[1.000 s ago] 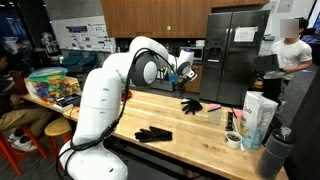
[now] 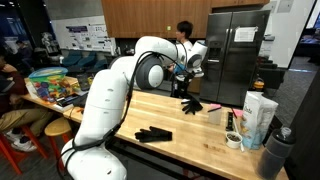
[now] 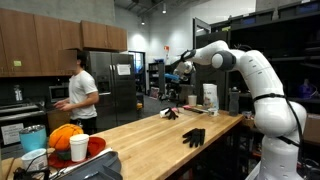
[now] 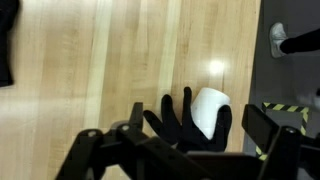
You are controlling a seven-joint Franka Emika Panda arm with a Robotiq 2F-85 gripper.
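Observation:
A black glove with a white patch (image 4: pixel 190 125) lies on the wooden table at the bottom of the wrist view, between the spread fingers of my gripper. In exterior view 1 that far glove (image 2: pixel 191 105) rests flat, with my gripper (image 2: pixel 184 76) raised well above it. Nothing is held; the fingers stand open. A second black glove (image 2: pixel 153 134) lies nearer the arm's base, and part of a dark glove (image 4: pixel 5 45) shows at the left edge of the wrist view. Both gloves appear in exterior view 2, the nearer one (image 3: pixel 194 136) to the right.
Along the table's right side stand a white bag (image 2: pixel 258 118), a small bowl (image 2: pixel 233 140) and a dark canister (image 2: pixel 277 150). A person (image 3: pixel 82 92) stands behind the table. The tabletop (image 2: pixel 195 150) between the gloves is largely clear.
The person has walked from the right side of exterior view 1 to behind the arm. The arm has moved to the right; the gloves look much the same.

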